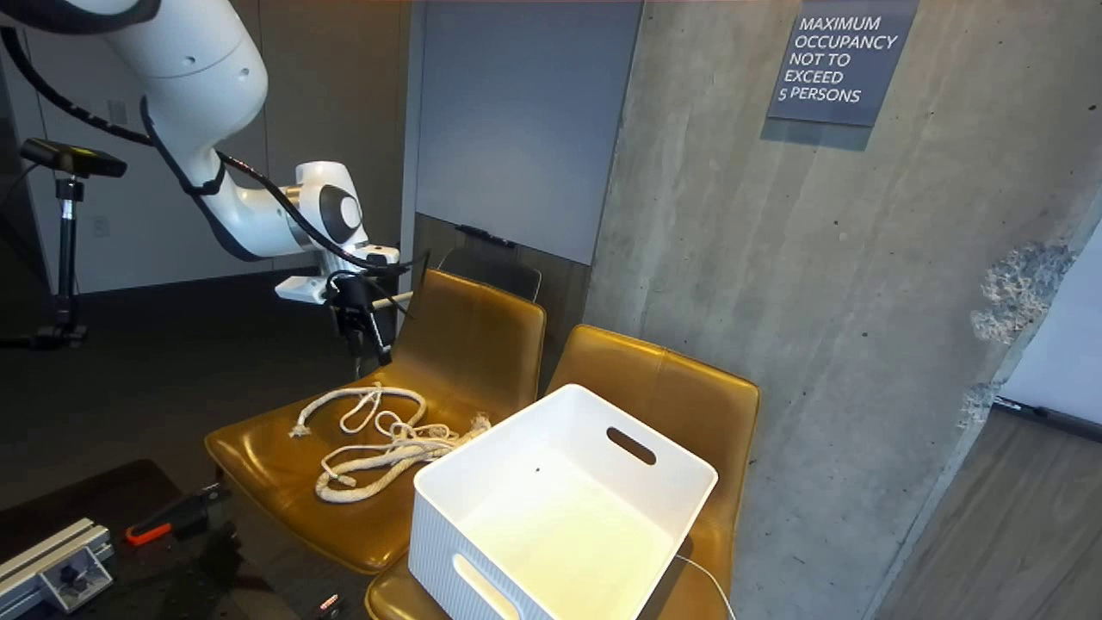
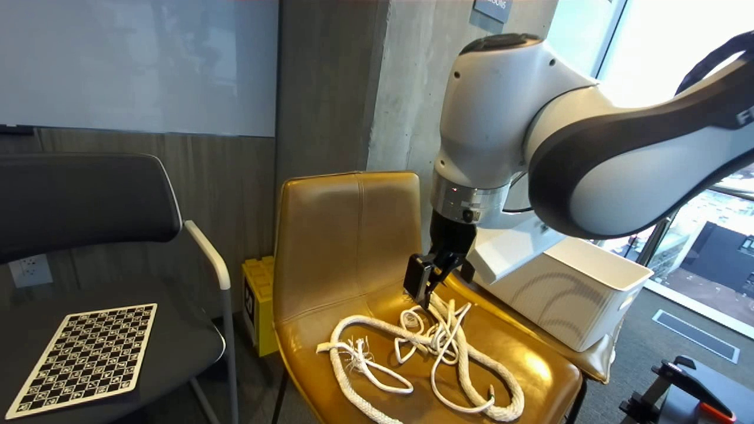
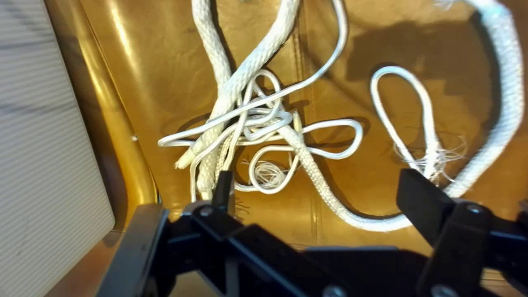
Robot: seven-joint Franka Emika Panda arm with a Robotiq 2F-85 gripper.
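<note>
A tangle of white rope (image 1: 356,491), thick braid with thinner cord, lies on the seat of a tan leather chair (image 2: 353,247). The wrist view shows the thick rope (image 3: 320,185) crossing the cord loops, and a frayed cord end to the right. My gripper is open above the seat, its two black fingers wide apart and nothing held between them. In the second exterior view the gripper (image 2: 422,286) hangs over the rope; whether it touches is hard to judge there. An empty white bin (image 1: 578,496) sits on the neighbouring tan chair.
A black chair (image 2: 85,205) bearing a checkered board (image 2: 88,357) stands left in the second exterior view. Behind the tan chair is a yellow box (image 2: 260,304). A concrete wall (image 1: 826,289) rises behind both tan chairs.
</note>
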